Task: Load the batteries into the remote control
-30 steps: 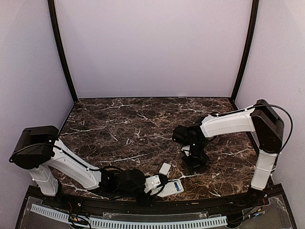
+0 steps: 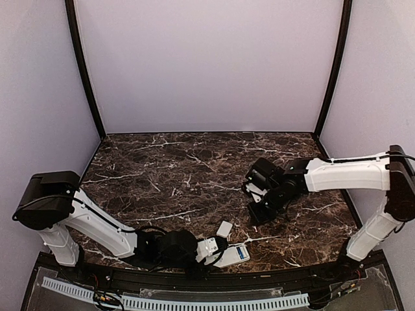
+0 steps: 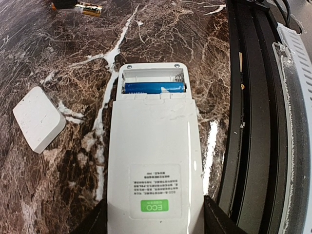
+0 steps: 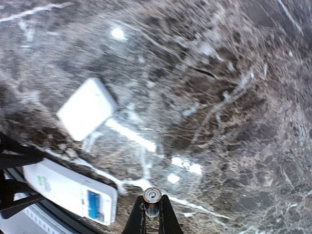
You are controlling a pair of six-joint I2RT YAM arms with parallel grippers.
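In the left wrist view the white remote control (image 3: 153, 146) lies back side up, its battery compartment uncovered at the far end. One blue battery (image 3: 155, 87) lies across the compartment; the slot beyond it is empty. My left gripper is shut on the remote's body, a finger at each side. In the right wrist view a second battery (image 4: 152, 202), seen nearly end-on, is between the fingers of my right gripper, apart from the remote. That battery's gold and black side (image 3: 89, 8) shows at the top of the left wrist view.
The white battery cover (image 3: 39, 119) lies loose on the dark marble table, beside the remote. Close along the remote's other side runs the table's black edge rail (image 3: 251, 122). The back of the table (image 2: 194, 155) is clear.
My right arm has swung and its wrist has turned, the gripper shifting slightly in the top view. The left arm and the remote have stayed put.
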